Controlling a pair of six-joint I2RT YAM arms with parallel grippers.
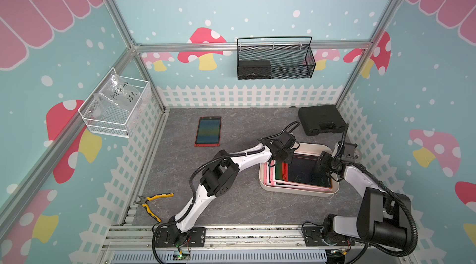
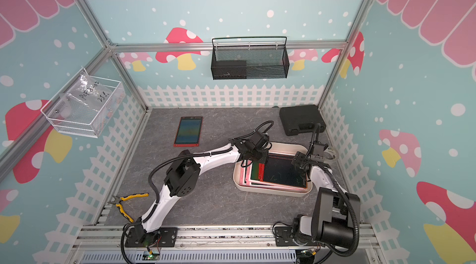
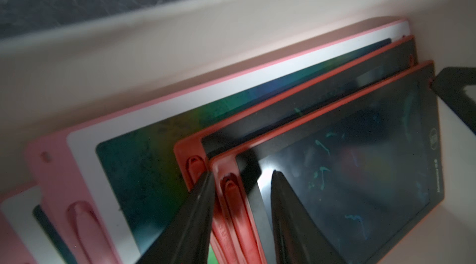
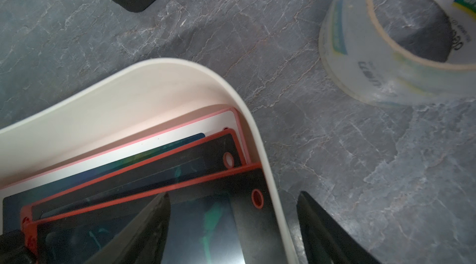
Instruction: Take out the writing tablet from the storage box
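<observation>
Several writing tablets lie stacked in the cream storage box [image 1: 300,191]. The top one, a red-edged black tablet [image 3: 337,164], covers much of another red one, with white-and-pink tablets [image 3: 124,110] beneath. My left gripper is part open over the top tablet's left edge, its fingers on either side of the red rim; whether they touch it is unclear. At the box's right end, my right gripper stands part open, one finger above the tablet, the other outside the box wall. Neither gripper visibly grips anything.
Another red-framed tablet [image 1: 208,131] lies on the table at the back left. Behind the box is a black case [image 1: 322,119]. A clear tape roll [image 4: 357,60] stands right of the box, and yellow pliers [image 1: 154,204] lie at the front left.
</observation>
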